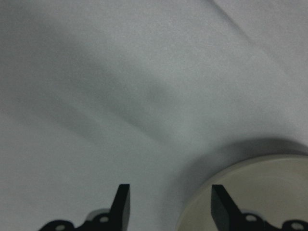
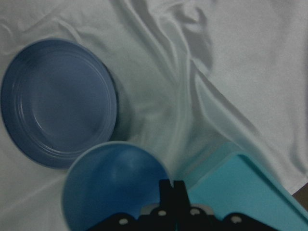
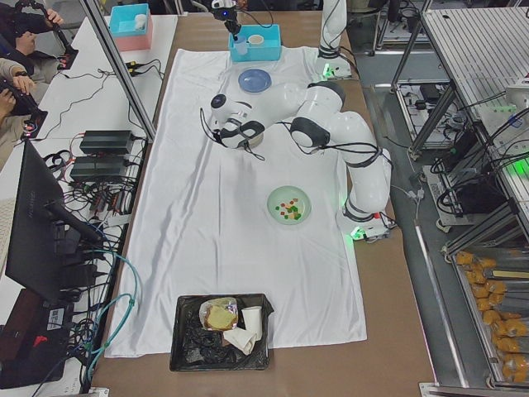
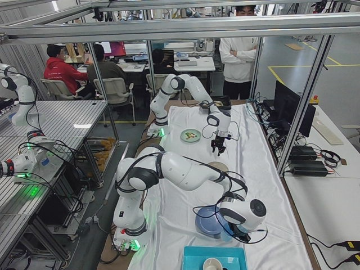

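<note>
My left gripper is open with nothing between its fingers, above the cloth at the edge of a beige bowl (image 1: pixel 255 187); in the right camera view that gripper (image 4: pixel 218 147) hangs beside the bowl. My right gripper is shut on the rim of a blue cup (image 2: pixel 110 183), beside the blue plate (image 2: pixel 57 101) and over the edge of a turquoise bin (image 2: pixel 236 187). The right camera view shows the plate (image 4: pixel 205 222) and bin (image 4: pixel 197 259), the cup partly hidden by the arm.
A green plate (image 3: pixel 288 204) with small coloured pieces lies mid-table. A black-lined tray (image 3: pixel 202 347) with packaged food and white items stands at the opposite end from the turquoise bin (image 3: pixel 264 51). The cloth along the side away from the arm bases is clear.
</note>
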